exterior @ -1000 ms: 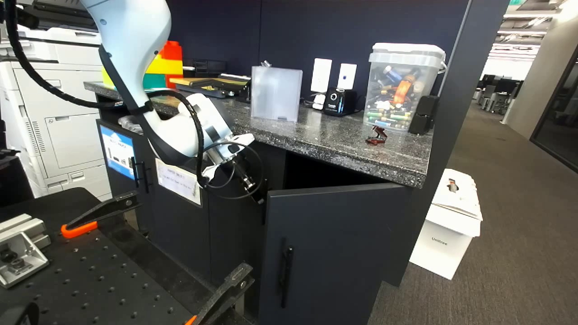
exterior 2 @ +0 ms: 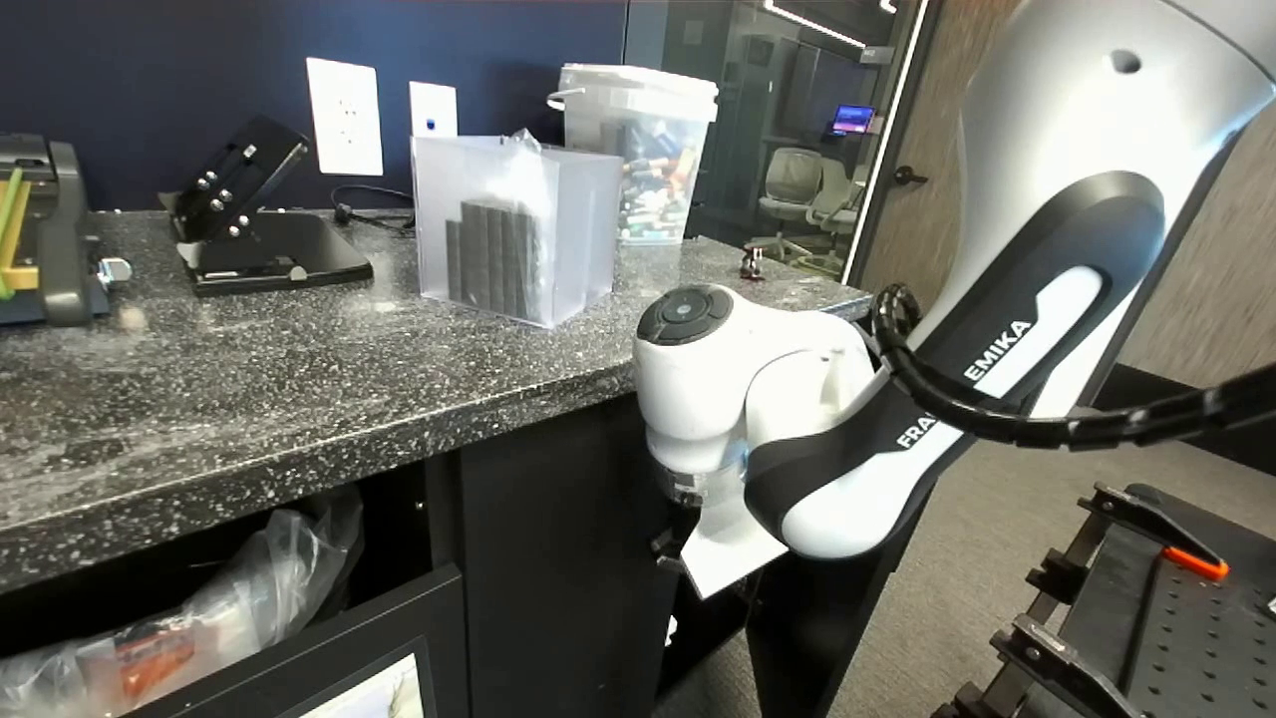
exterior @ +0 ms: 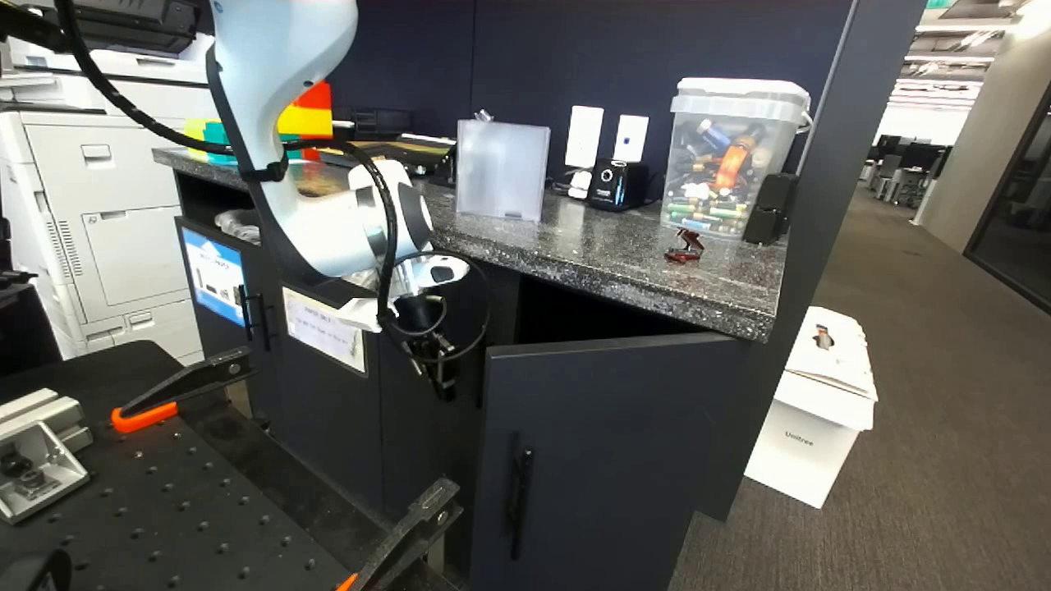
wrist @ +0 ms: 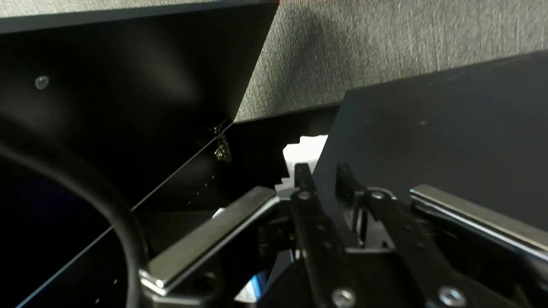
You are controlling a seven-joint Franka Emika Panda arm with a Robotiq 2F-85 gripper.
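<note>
My gripper points down in front of the dark cabinet, low beside the free edge of a part-open cabinet door (exterior: pixel 601 423). In the wrist view its two black fingers (wrist: pixel 304 179) stand a narrow gap apart. A flat dark panel (wrist: pixel 442 128) lies behind them, and whether anything is pinched there is unclear. The door's black handle (exterior: pixel 520 502) hangs lower on its outer face, away from the gripper. In exterior view 2 the arm's wrist hides the fingertips.
The speckled countertop (exterior: pixel 611 266) juts out above the gripper. It carries a clear box (exterior: pixel 502 172), a battery bucket (exterior: pixel 724 162) and a small red-brown object (exterior: pixel 685 246). A clamp (exterior: pixel 414 532) rises from the black pegboard table (exterior: pixel 187 502) in front. A hinge (wrist: pixel 221 146) shows inside the cabinet.
The gripper has swung from slanting toward the door to pointing more steeply down, shifting a little left. The upper arm has moved right. The door looks the same.
</note>
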